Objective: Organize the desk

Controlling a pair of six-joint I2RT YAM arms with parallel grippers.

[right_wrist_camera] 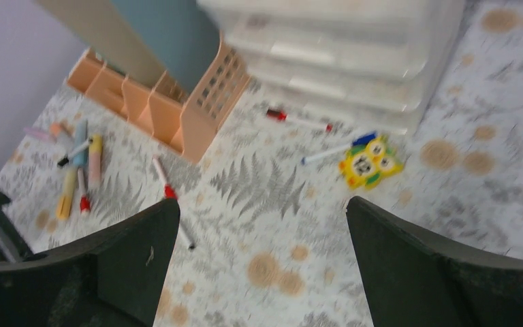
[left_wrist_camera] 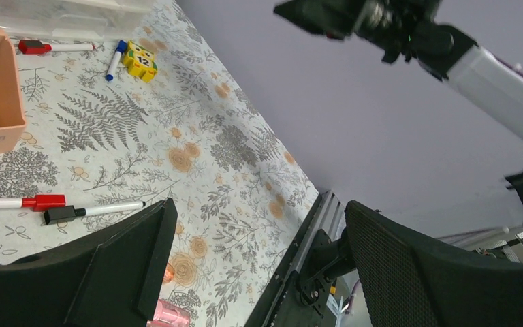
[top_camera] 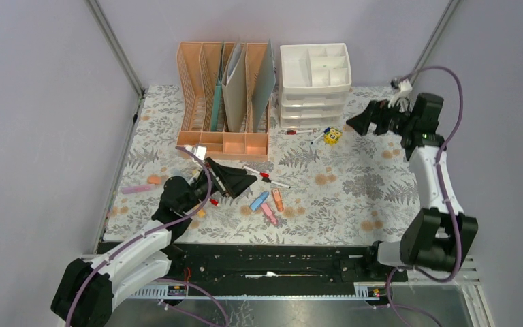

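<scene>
My left gripper [top_camera: 235,180] hangs open over the loose pens on the front-left desk; my right gripper [top_camera: 357,122] is open above the right side, near a yellow toy [top_camera: 333,136]. Markers [left_wrist_camera: 112,208] lie between the organizer and the front, with a blue highlighter [top_camera: 259,201], an orange one [top_camera: 277,200] and a pink one [top_camera: 268,214]. More markers [right_wrist_camera: 299,120] lie before the white drawer unit [top_camera: 314,65]. The peach organizer [top_camera: 233,146] holds several folders. Neither gripper has anything between its fingers.
More pens and an orange piece [top_camera: 154,179] lie at the left, partly hidden by the left arm. The right half of the desk [top_camera: 381,191] is mostly clear.
</scene>
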